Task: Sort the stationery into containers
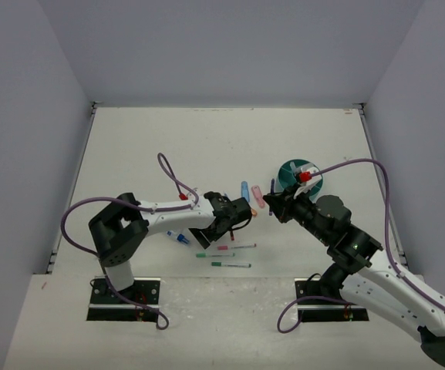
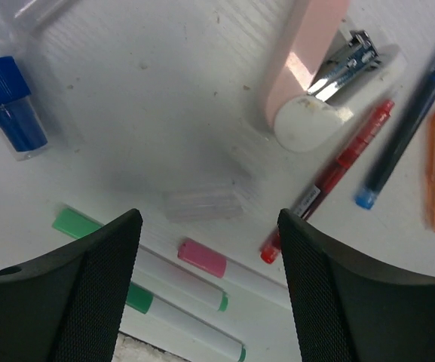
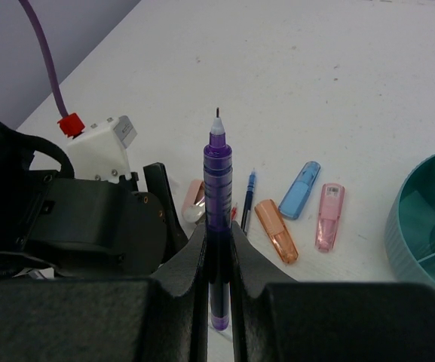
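Note:
My right gripper is shut on a purple pen [image 3: 218,177], held upright with its tip up, to the left of the round green container [image 1: 318,187]. My left gripper is open over the table. Below and between its fingers lies a small whitish translucent block [image 2: 202,204], perhaps an eraser. Around it are a red pen [image 2: 330,181], a blue pen [image 2: 409,121], a pink stapler [image 2: 304,60], a pink-capped marker [image 2: 236,273], and two green-capped ones [image 2: 160,268]. A blue-capped clear bottle [image 2: 10,98] is at left.
Orange [image 3: 277,230], blue [image 3: 301,190] and pink [image 3: 329,217] cutters, by their look, lie between the arms. The container has dividers inside. Toward the back, the white table [image 1: 183,142] is bare. Grey walls stand behind and at both sides.

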